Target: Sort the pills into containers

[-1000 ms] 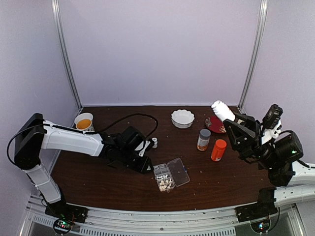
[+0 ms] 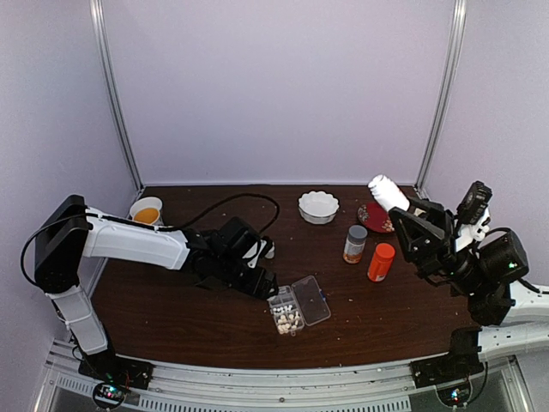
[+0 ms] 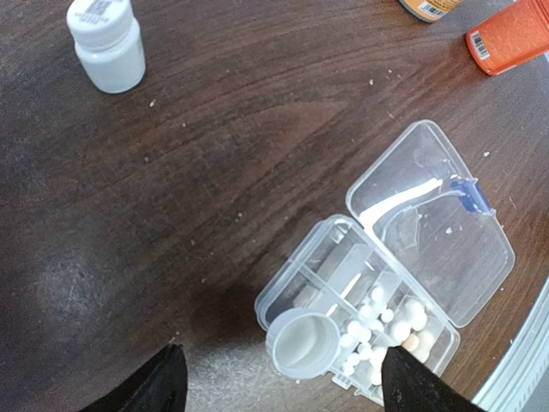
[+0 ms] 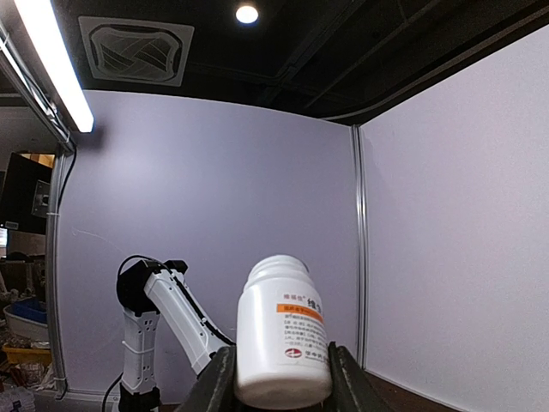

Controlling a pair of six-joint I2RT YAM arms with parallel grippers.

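The clear pill box (image 2: 286, 323) lies with its lid (image 2: 311, 300) folded open to the right; white and cream pills (image 3: 403, 322) fill some compartments, others look empty. A round white cap (image 3: 303, 345), hollow side showing, is at the box's far left corner; whether it touches the box I cannot tell. My left gripper is open, its fingers (image 3: 163, 378) apart on either side of the cap. Raised at the right, my right gripper is shut on a capless white bottle (image 4: 283, 335), mouth up and tilted in the top view.
Another white bottle (image 3: 107, 47) stands behind the left gripper. An orange bottle (image 2: 381, 263), a grey-capped jar (image 2: 354, 245), a red dish (image 2: 375, 218) and an empty white bowl (image 2: 318, 207) sit back right; a cup (image 2: 147, 211) stands back left. The front right table is clear.
The left gripper has shifted right, up to the pill box's left corner. The right arm and its bottle have hardly moved.
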